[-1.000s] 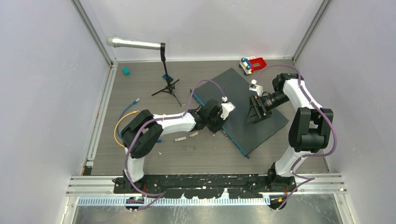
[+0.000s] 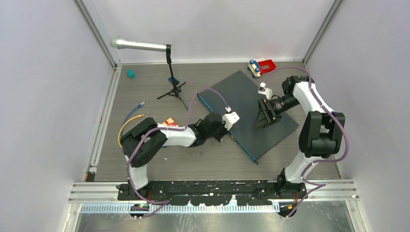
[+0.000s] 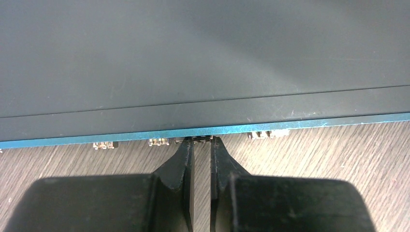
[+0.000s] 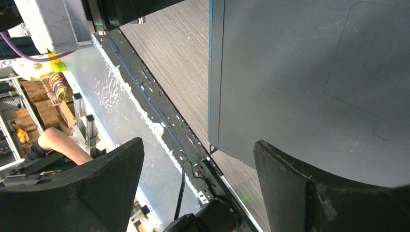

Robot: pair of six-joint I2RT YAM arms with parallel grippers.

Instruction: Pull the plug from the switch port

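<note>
A dark flat switch [image 2: 244,101] with a blue front edge [image 3: 319,123] lies diagonally on the table. Metal modules [image 3: 104,145] stick out from ports under that edge in the left wrist view. My left gripper is at the port side, fingertips nearly together at a small dark, partly hidden piece under the edge; whether they hold it cannot be told. My right gripper stands open over the switch's right part, with nothing between its fingers.
A microphone-like cylinder on a stand [image 2: 140,45], blue and yellow cables [image 2: 121,130] and loose small modules are to the left. A red toy [image 2: 266,66] sits at the back right. The front-middle table is fairly clear.
My left arm and gripper have shifted a little left and toward the front in the top view. The right arm has not moved.
</note>
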